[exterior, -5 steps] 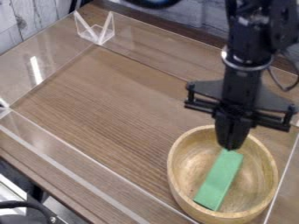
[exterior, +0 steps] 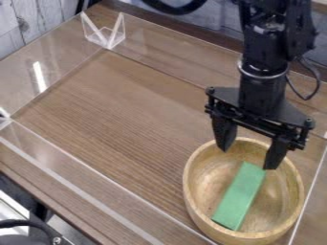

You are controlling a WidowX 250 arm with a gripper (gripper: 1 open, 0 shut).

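Observation:
My black gripper (exterior: pixel 258 132) is above the back rim of a tan bowl (exterior: pixel 201 182) at the lower right, open, with its two fingers spread apart. A green block (exterior: pixel 240 196) lies in the bowl, below and apart from the fingers.
The wooden table (exterior: pixel 115 115) is clear across its middle and left. A clear plastic object (exterior: pixel 105 29) stands at the top left, and part of a black object (exterior: pixel 19 230) shows at the lower left corner.
My gripper has stayed above the bowl at about the same height, and its fingers have opened. The green block stays in the bowl in about the same place.

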